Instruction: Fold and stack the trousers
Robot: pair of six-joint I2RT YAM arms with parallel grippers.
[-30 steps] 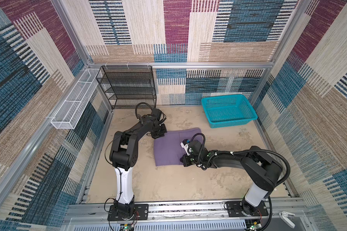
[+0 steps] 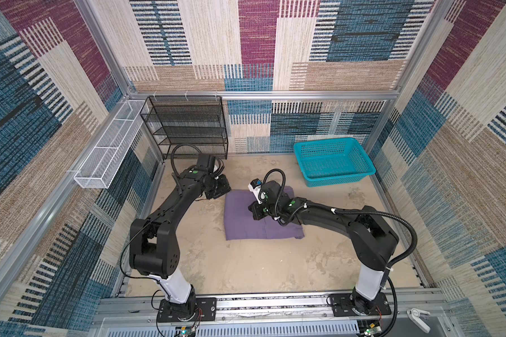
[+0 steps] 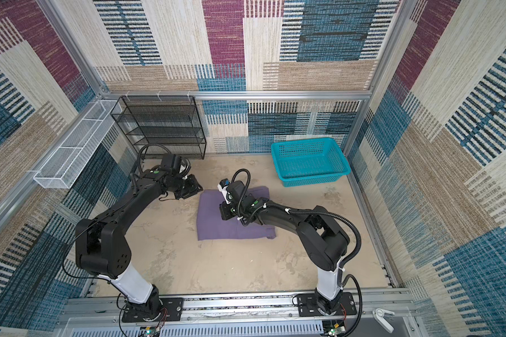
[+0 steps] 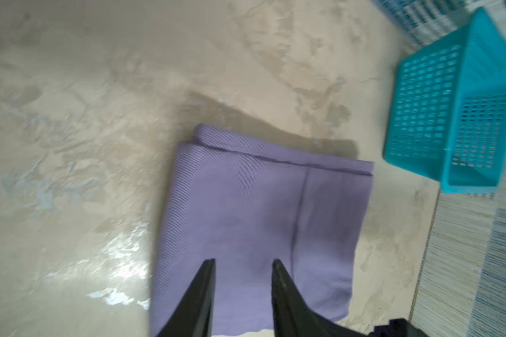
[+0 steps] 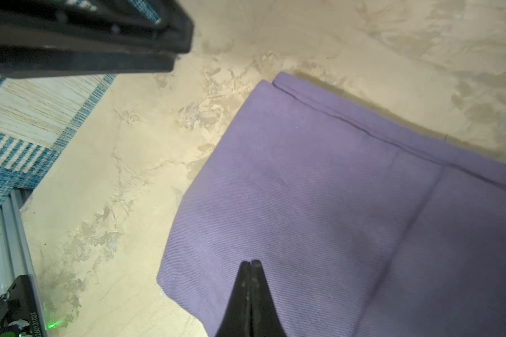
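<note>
The purple trousers lie folded in a flat rectangle mid-table, with a seam across them and a narrow strip along one edge, seen in both wrist views. My left gripper is raised by their left edge, fingers apart with nothing between them. My right gripper hovers over the trousers, fingertips together, with no cloth visible between them.
A teal basket stands at the back right. A black wire rack is at the back left, a white wire shelf along the left wall. The front table is clear.
My left gripper has moved leftward, away from the trousers' back-left corner. My right gripper has moved back and left from their front edge toward their middle.
</note>
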